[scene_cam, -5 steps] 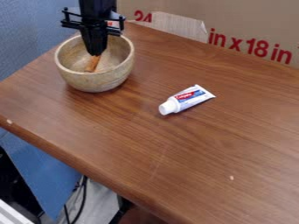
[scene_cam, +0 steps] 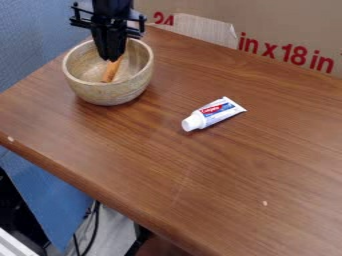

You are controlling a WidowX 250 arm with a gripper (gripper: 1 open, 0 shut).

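A pale beige bowl point(scene_cam: 110, 91) stands on the wooden table at the back left. An orange, elongated object point(scene_cam: 111, 70) is inside it, tilted. My black gripper point(scene_cam: 108, 54) points down into the back of the bowl, right at the upper end of the orange object; whether its fingers are shut on that object is hard to tell. A white toothpaste tube point(scene_cam: 214, 112) lies on the table to the right of the bowl.
A cardboard sheet point(scene_cam: 286, 30) runs along the back of the table. The table's left edge drops to blue fabric point(scene_cam: 47, 190) and cables. The right and front of the table point(scene_cam: 214, 200) are clear.
Since a second ago my gripper has shifted slightly at the back of the bowl, and the orange object has moved a little. The bowl and tube are unmoved.
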